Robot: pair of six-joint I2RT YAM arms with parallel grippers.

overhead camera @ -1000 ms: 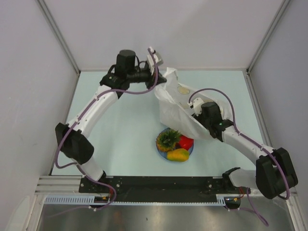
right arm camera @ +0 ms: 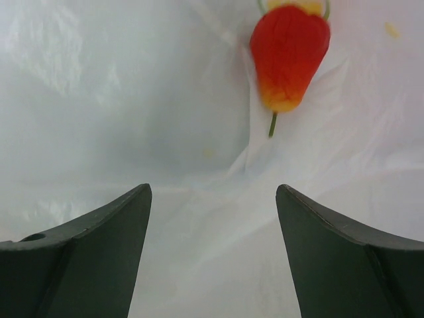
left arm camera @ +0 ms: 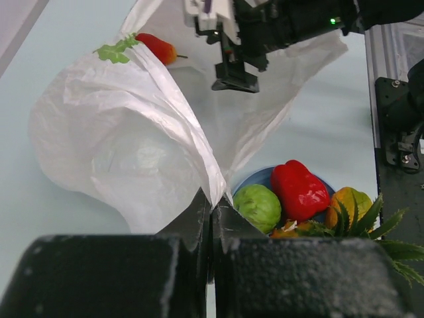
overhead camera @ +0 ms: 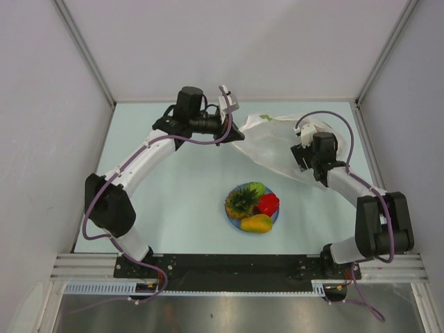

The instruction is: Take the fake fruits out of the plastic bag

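A white plastic bag (overhead camera: 270, 142) stretches across the back right of the table. Pinched at its rim is my left gripper, shut on the thin plastic. My right gripper stands inside the bag, fingers apart, nothing between them. A red-orange fake fruit with a thin stem lies on the plastic ahead of these fingers; the left wrist view shows this fruit (left arm camera: 159, 48) by the bag's printed green patch (left arm camera: 118, 51). On a blue plate (overhead camera: 234, 220) sit a pineapple (overhead camera: 241, 202), a green fruit (overhead camera: 257, 187), a red pepper (overhead camera: 268, 203) and a yellow fruit (overhead camera: 257, 223).
The left half of the pale table (overhead camera: 166, 208) is bare. The plate stands at the front middle, close to the bag's near edge. Walls enclose the sides and back.
The right gripper has moved right and back. My left gripper came down, still pinching the rim. The bag now lies lower and farther from the plate, which has not moved.
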